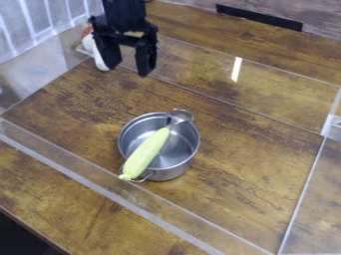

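My gripper is at the upper left, a dark shape with its fingers pointing down, open and empty as far as I can see. Partly behind it, a white object is visible. In the lower middle a steel pot with wire handles holds a pale green-yellow corn cob lying diagonally, its lower end over the rim.
Clear panels form low walls around the wooden work surface, along the front, right and back. A dark strip lies at the back edge. The wood right of the pot is clear.
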